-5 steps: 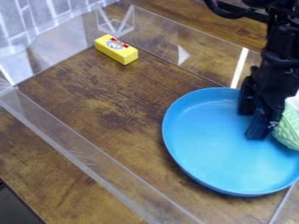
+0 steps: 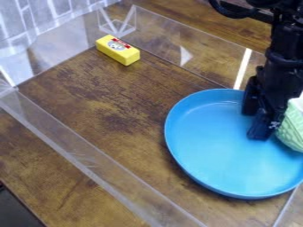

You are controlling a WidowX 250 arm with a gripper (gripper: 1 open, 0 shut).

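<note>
My black gripper (image 2: 267,111) reaches down at the right edge over a large blue plate (image 2: 219,146), beside a pale green cabbage-like object (image 2: 292,129) that sits on the plate's right side and is cut off by the frame. The fingertips are dark and overlap the green object, so their spread is hard to make out.
A yellow box (image 2: 119,50) with a red and white label lies at the back left on the wooden table (image 2: 95,106). Clear plastic walls border the work area. The middle and left of the table are otherwise bare.
</note>
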